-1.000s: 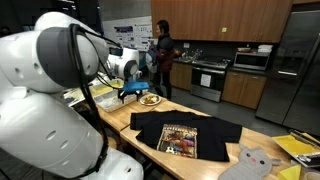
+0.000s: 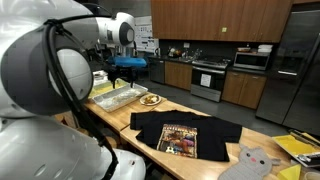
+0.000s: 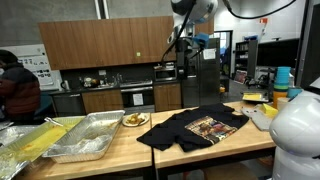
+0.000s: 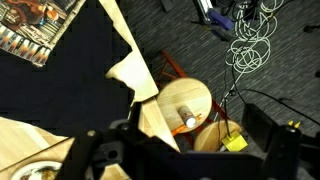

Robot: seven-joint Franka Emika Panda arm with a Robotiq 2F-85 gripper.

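My gripper (image 2: 127, 66) hangs high above the table's left part, well clear of the surface. In the wrist view its dark fingers (image 4: 130, 127) stand wide apart at the bottom, open, with nothing between them. Below them show the table edge and the floor with a round wooden stool top (image 4: 184, 103). A black cloth (image 2: 215, 131) lies spread on the wooden table, with a colourful printed picture (image 2: 178, 140) on top of it. A plate of food (image 2: 150, 99) stands toward the back left of the table. The fingertips are small and dark in both exterior views.
Foil-like trays (image 3: 85, 138) stand at the table's left. A grey animal-shaped mat (image 2: 250, 164) and yellow items (image 2: 295, 146) lie at the right end. Loose cables (image 4: 250, 35) lie on the floor. A person (image 3: 18, 90) is at the far left.
My gripper has risen from low over the table's left part to well above it, shifting slightly left. The person behind has moved left. The cloth and picture stay put.
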